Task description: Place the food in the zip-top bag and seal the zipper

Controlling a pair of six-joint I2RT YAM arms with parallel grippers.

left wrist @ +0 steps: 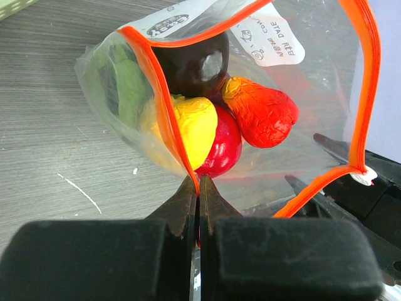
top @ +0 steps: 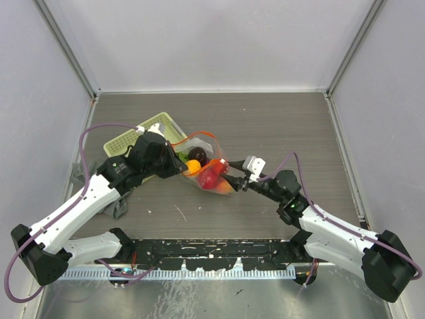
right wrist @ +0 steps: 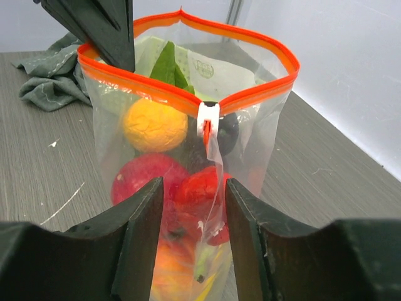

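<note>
A clear zip bag (top: 209, 179) with an orange rim stands open at the middle of the table, play food inside. In the left wrist view a dark eggplant-like piece (left wrist: 195, 66), a yellow one (left wrist: 195, 128), a dark red one (left wrist: 224, 144), a red-orange one (left wrist: 266, 116) and green leaves (left wrist: 130, 91) show through it. My left gripper is shut on the bag's orange rim. The white zipper slider (right wrist: 208, 113) sits at the rim's near corner. My right gripper stands part open, its fingers either side of the bag's corner edge, below the slider.
A pale green basket (top: 119, 143) lies behind the left arm, partly hidden by it. A grey cloth (top: 116, 205) is at the table's left edge. The table's right and back are clear.
</note>
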